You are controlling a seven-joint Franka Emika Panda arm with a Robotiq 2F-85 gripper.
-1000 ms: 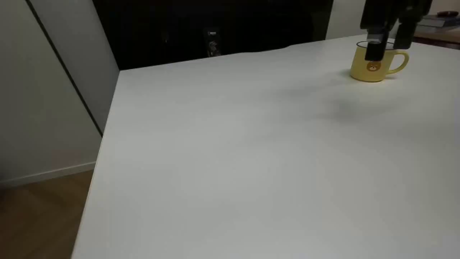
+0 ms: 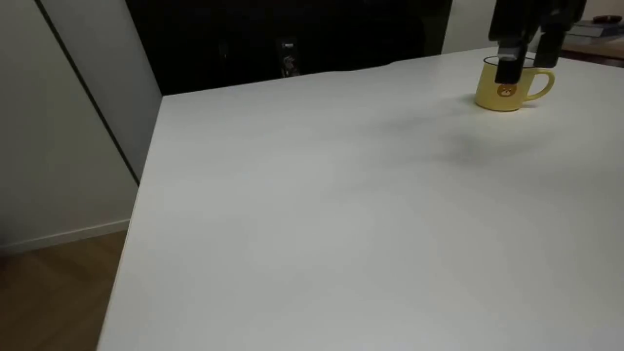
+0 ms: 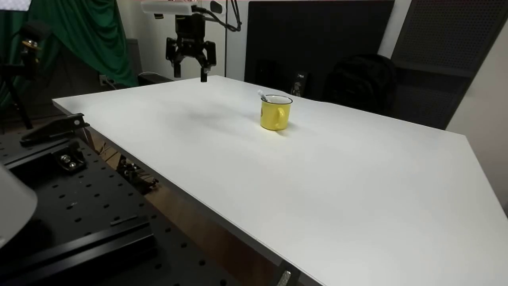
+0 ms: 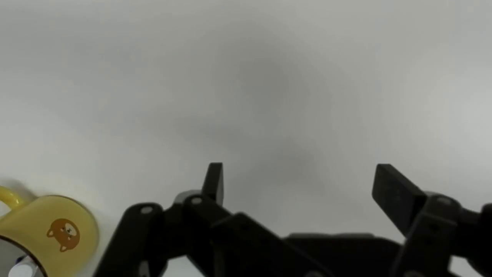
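A yellow mug with a dark rim and a bear face stands upright on the white table. Out of its mouth pokes a thin white-tipped item, whose lower part is hidden inside. My gripper hangs above the table, apart from the mug, its fingers wide and empty. In the wrist view the mug is cut off at the lower left, outside the left finger. From exterior view 1, the gripper overlaps part of the mug.
Most of the tabletop is bare. A dark panel and a black backpack stand beyond the far edge. A black perforated base plate borders the near left edge.
Almost nothing differs; the gripper fingers sit very slightly lower in exterior view 1. The mug has stayed in place.
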